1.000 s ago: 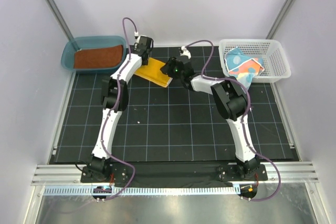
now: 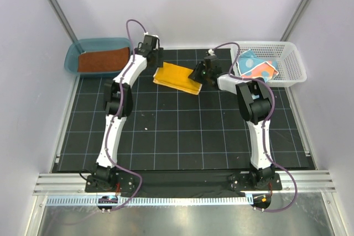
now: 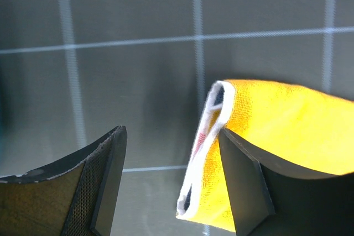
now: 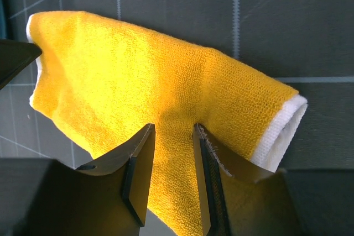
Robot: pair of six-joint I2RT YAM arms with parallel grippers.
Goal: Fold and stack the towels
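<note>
The yellow towel (image 2: 177,77), folded into a narrow rectangle, lies slightly slanted on the table between both arms. My left gripper is open at its left end; the right-hand finger overlaps the white-edged end (image 3: 207,147), and bare table shows between the fingers. Over the towel's right part stands my right gripper, its fingers part open with yellow cloth showing in the gap. Whether those tips touch the cloth is hard to tell. A folded brown towel (image 2: 104,60) lies in the blue bin (image 2: 71,63) at the back left.
At the back right, a white basket (image 2: 297,66) holds crumpled blue and orange patterned cloth (image 2: 259,67), part of it hanging over the front rim. The dark gridded table (image 2: 177,131) is otherwise bare in its middle and front.
The yellow towel has shifted right, and my right gripper has moved right with it. The left gripper has stayed near its place, so the towel's left end now lies by it.
</note>
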